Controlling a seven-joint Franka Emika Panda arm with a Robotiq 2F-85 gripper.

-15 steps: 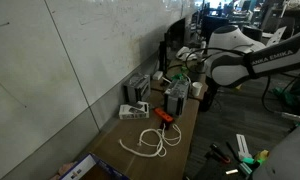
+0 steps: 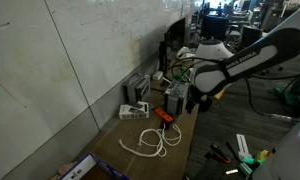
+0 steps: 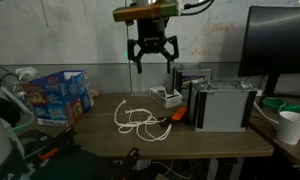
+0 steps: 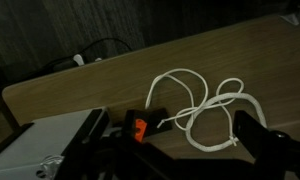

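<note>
High over the table, my gripper (image 3: 154,68) points down with its fingers apart and nothing between them. Below it, a white cable (image 3: 140,122) lies in loose loops on the wooden table. In the wrist view, the cable (image 4: 195,105) shows between and beyond the open fingers. An orange and black object (image 2: 164,115) rests beside the cable, and the wrist view shows the cable reaching it. Behind them sits a white box-shaped device (image 2: 133,111).
A large grey metal case (image 3: 221,108) stands right of the cable, with another case (image 3: 193,76) behind. A blue box (image 3: 62,95) is at the left. A monitor (image 3: 275,42) and white cup (image 3: 291,127) are at the right. Bare tabletop (image 3: 100,145) surrounds the cable.
In exterior view 1, the arm has swung left and the gripper now shows lower, in front of the grey case. The cable and the other table objects have not moved.
</note>
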